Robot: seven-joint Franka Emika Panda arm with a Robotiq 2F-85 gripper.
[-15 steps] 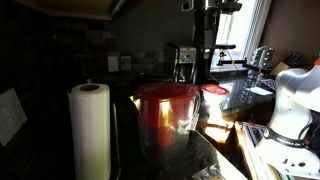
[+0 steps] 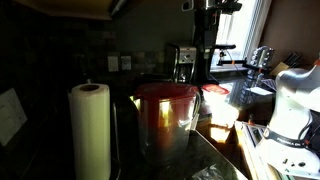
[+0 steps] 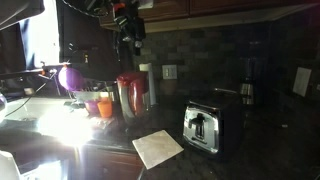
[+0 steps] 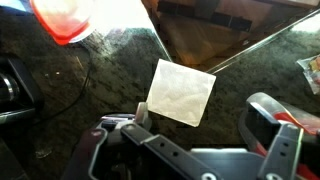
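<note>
A pale square sheet lies flat on the dark counter in the wrist view, between the two fingers as seen from above. In exterior view 2 this sheet lies left of the toaster. My gripper looks open, its dark fingers far apart and nothing visible between them. High over the counter, the gripper hangs near the red-lidded container, clear of the sheet. That clear container stands upright in exterior view 1, its lid below the gripper's hanging end.
A paper towel roll stands left of the container. The chrome and black toaster occupies the counter's right part. An orange cup and a purple one sit at the left near bright glare. A red-rimmed white dish shows at the wrist view's upper left.
</note>
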